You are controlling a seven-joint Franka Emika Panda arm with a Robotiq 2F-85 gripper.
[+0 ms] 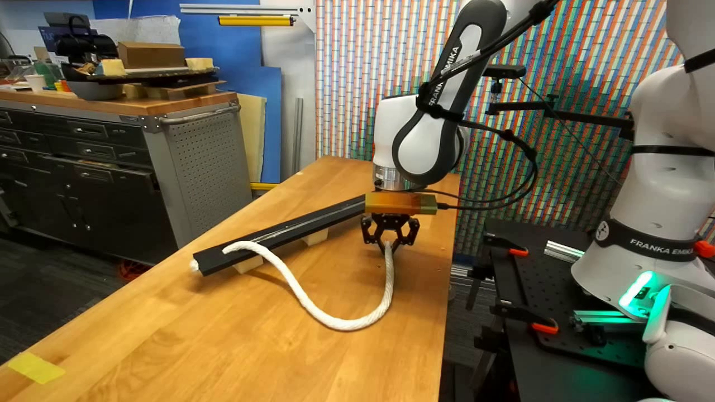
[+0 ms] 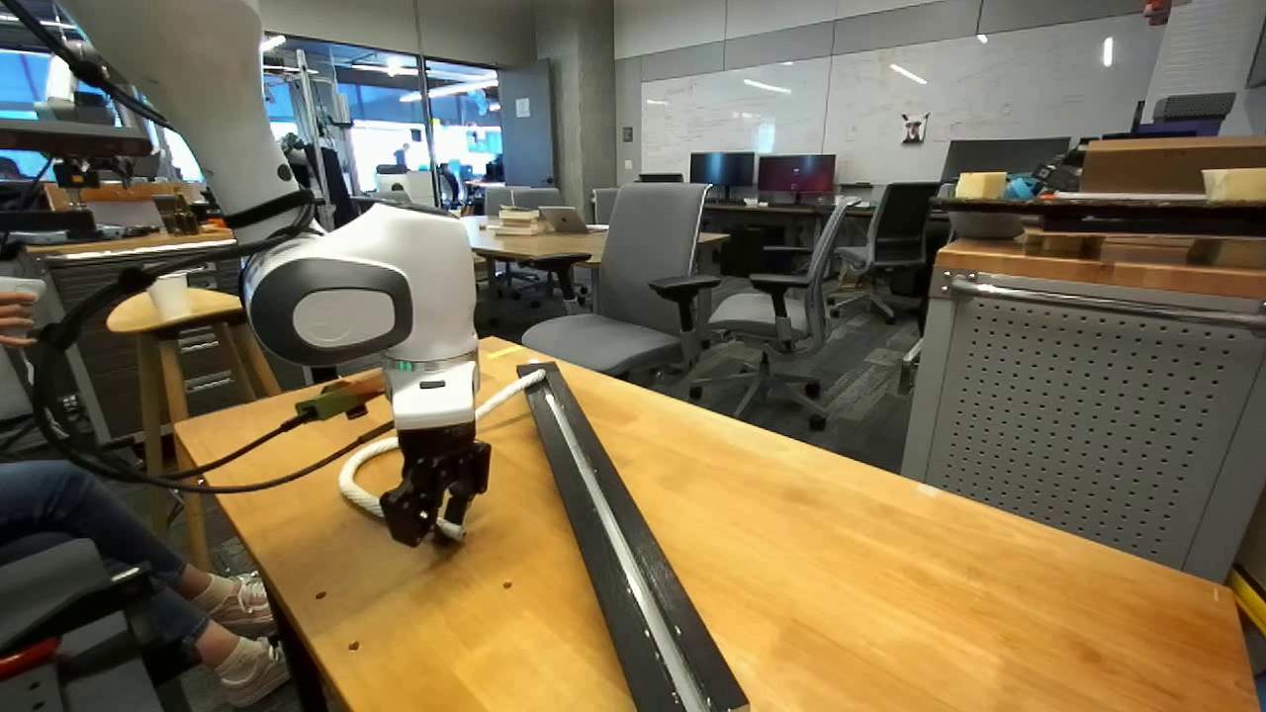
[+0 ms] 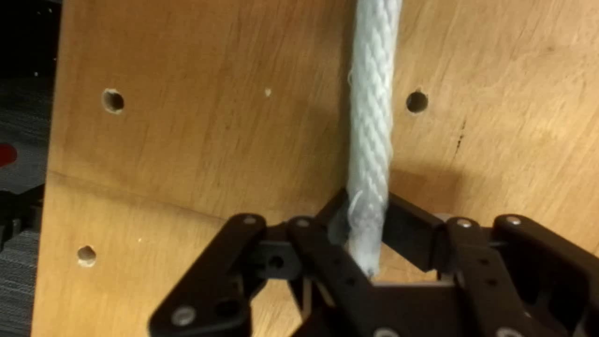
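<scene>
One end of a white rope (image 3: 373,112) lies between the fingers of my gripper, which are drawn in close against both its sides. In exterior view 1 the rope (image 1: 315,309) runs from my gripper (image 1: 389,249) in a loose loop over the table to the black slotted beam (image 1: 224,258). Its other end passes into the beam's near end, where a white tip pokes out. Exterior view 2 has my gripper (image 2: 439,528) low over the tabletop, beside the beam (image 2: 617,546), with the rope's short end showing past the fingers.
Small pale blocks (image 1: 315,237) prop the beam above the wooden table (image 1: 268,355). The table's edge (image 3: 47,185) lies close to my gripper. Open tabletop spreads around the loop. A person's legs (image 2: 95,522) show beside the table.
</scene>
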